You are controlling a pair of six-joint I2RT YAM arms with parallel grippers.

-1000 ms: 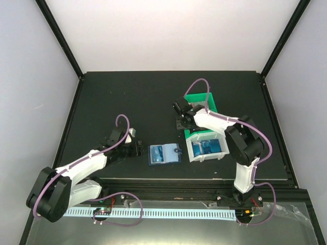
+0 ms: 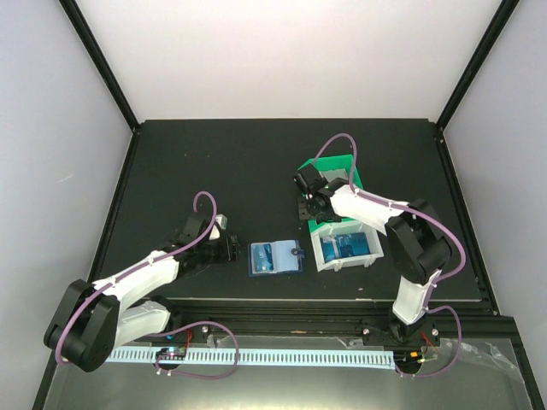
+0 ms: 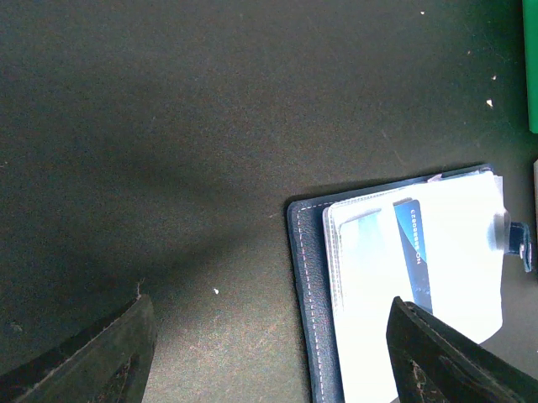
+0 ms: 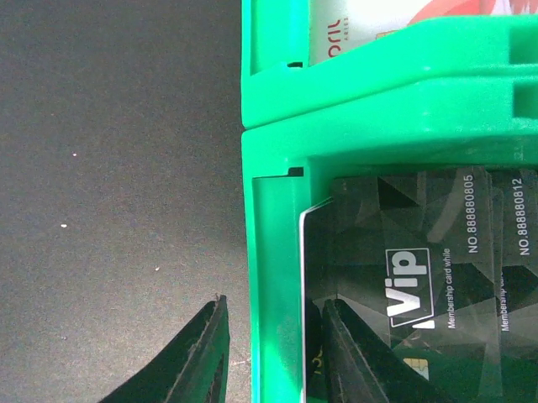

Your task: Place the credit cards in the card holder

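Observation:
The card holder lies open on the table, its clear sleeves holding a blue-and-white card in the left wrist view. My left gripper is open beside the holder, nothing between its fingers. Black VIP cards lie in a green tray. One dark card leans up at the tray's left wall, its pale edge showing. My right gripper stands open astride that wall and edge, one finger outside the tray and the other inside it. Contact with the card cannot be made out.
A white basket with blue cards stands just in front of the green tray, right of the holder. A second green compartment holds a white-and-red card. The table's left and back areas are clear.
The right arm has shifted slightly to the right at the green tray's left side. My left arm and the card holder have stayed in place.

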